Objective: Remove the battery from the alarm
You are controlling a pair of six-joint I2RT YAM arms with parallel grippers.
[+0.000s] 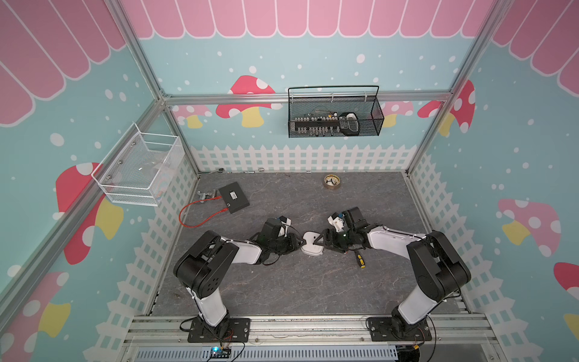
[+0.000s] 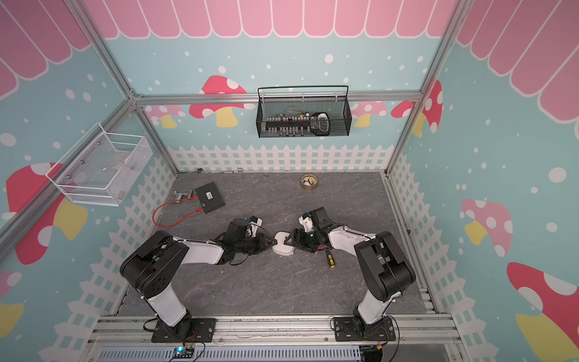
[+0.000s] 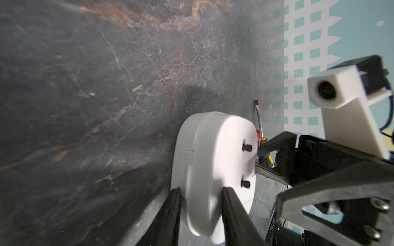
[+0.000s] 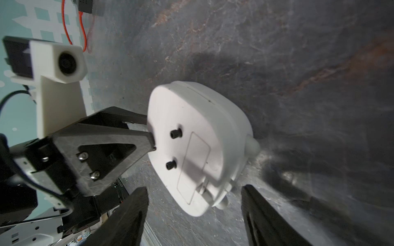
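The white alarm (image 1: 312, 243) is just above the dark floor between my two grippers, held by the left one. Its face with two black knobs and an outlined panel (image 4: 192, 168) shows in the right wrist view. My left gripper is at one rounded side of it, its fingertips straddling the white casing and gripping it. My right gripper is open, its fingers either side of the alarm's lower end in that view, apparently apart from it. No loose battery can be made out.
A screwdriver (image 1: 360, 259) lies right of the alarm. A grey box (image 1: 233, 197) with a red cable is at back left, a tape roll (image 1: 331, 181) at back centre. Wire baskets (image 1: 334, 129) hang on the walls. The front floor is clear.
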